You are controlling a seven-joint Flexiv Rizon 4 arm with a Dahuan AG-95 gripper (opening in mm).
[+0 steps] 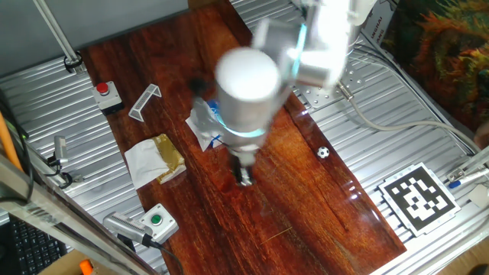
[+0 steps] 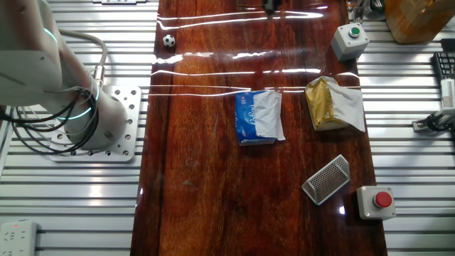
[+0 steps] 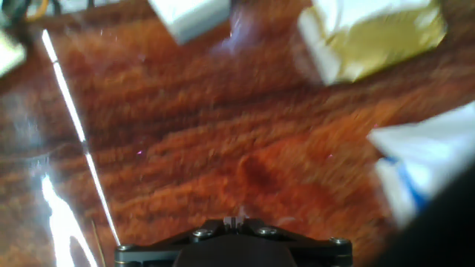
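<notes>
My gripper (image 1: 243,180) hangs over the dark wooden table, past the blue tissue pack, in exterior view 1. In the wrist view its fingers come together at the bottom edge, and nothing shows between them. The blue pack (image 2: 246,119) with white tissue pulled out of it lies mid-table; the arm partly covers it in exterior view 1. Beside it lies a gold pack (image 2: 321,102), also with white tissue (image 1: 145,163) spread from it. A small black-and-white ball (image 1: 323,153) rests near the table edge on the robot base's side.
A green-button box (image 1: 157,221), a red-button box (image 1: 107,97) and a grey mesh holder (image 2: 327,179) stand along the table side away from the base. A marker board (image 1: 419,198) lies off the table. Bare wood (image 1: 306,221) extends beyond the gripper.
</notes>
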